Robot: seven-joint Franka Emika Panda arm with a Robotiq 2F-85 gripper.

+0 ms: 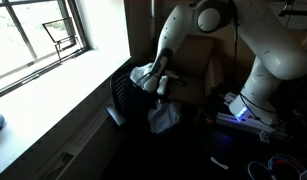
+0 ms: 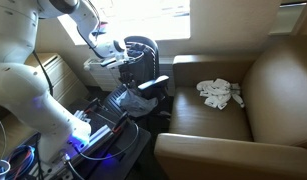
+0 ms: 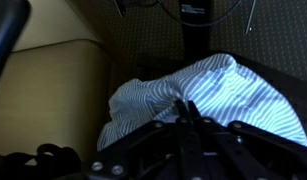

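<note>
A blue-and-white striped cloth fills the middle of the wrist view. Its folds gather toward the fingertips of my gripper, which is shut with the thin fabric appearing pinched at its tips. The exact contact is dark and hard to make out. In exterior view 1 the pale cloth rises toward the gripper from the dark chair seat. From the other side, the same cloth shows below the gripper, its lower part spread over the chair.
A black mesh-backed chair surrounds the work area, with an armrest close by. A brown sofa stands beside it, a white crumpled cloth on its seat. The windowsill runs along one side.
</note>
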